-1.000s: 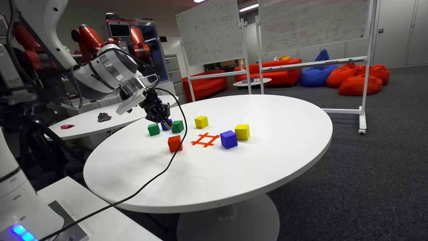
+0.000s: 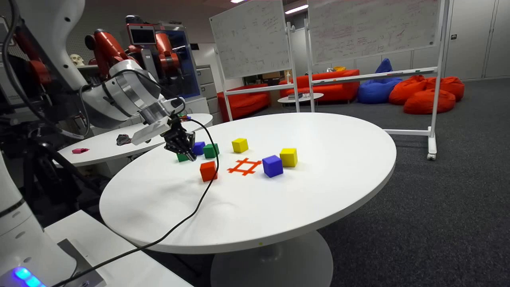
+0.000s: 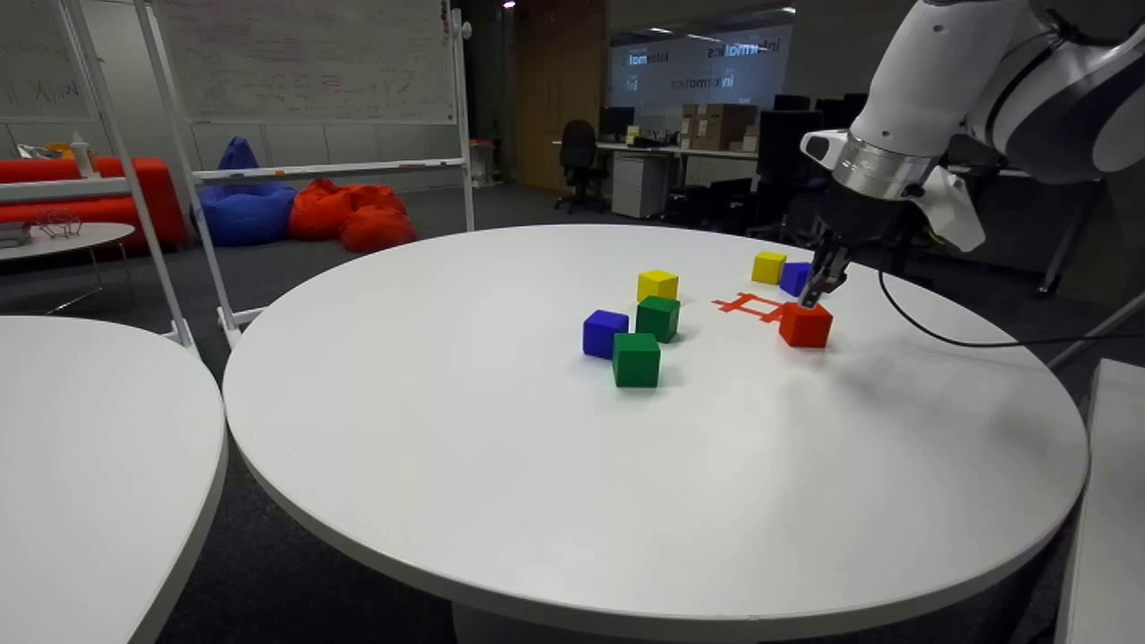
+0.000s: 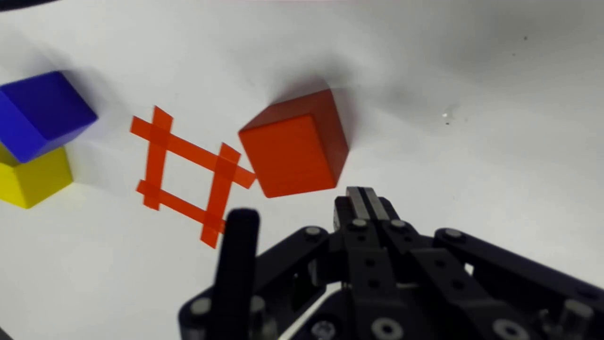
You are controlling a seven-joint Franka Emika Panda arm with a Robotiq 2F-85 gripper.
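Note:
My gripper is shut, its two fingertips pressed together with nothing between them. Just beyond the tips in the wrist view lies a red cube (image 4: 291, 158), resting on the white round table (image 2: 325, 191). In exterior view 1 the gripper (image 2: 193, 158) tilts down close to the red cube (image 2: 208, 171), seemingly a little above the tabletop. Whether the tips touch the cube cannot be told from these views. Beside the cube, a hash-shaped mark of red tape (image 4: 189, 150) is stuck to the table, its inner square bare.
A blue cube (image 2: 272, 166) and a yellow cube (image 2: 289, 157) stand together past the tape. Another yellow cube (image 3: 657, 286), a blue cube (image 3: 604, 334) and two green cubes, one nearer (image 3: 636, 360), one behind (image 3: 657, 318), form a cluster. A black cable (image 2: 191, 215) hangs across the table.
The arm has moved down and slightly left in exterior view 1, bringing the gripper lower and partly over the left green cube. The cubes look unmoved.

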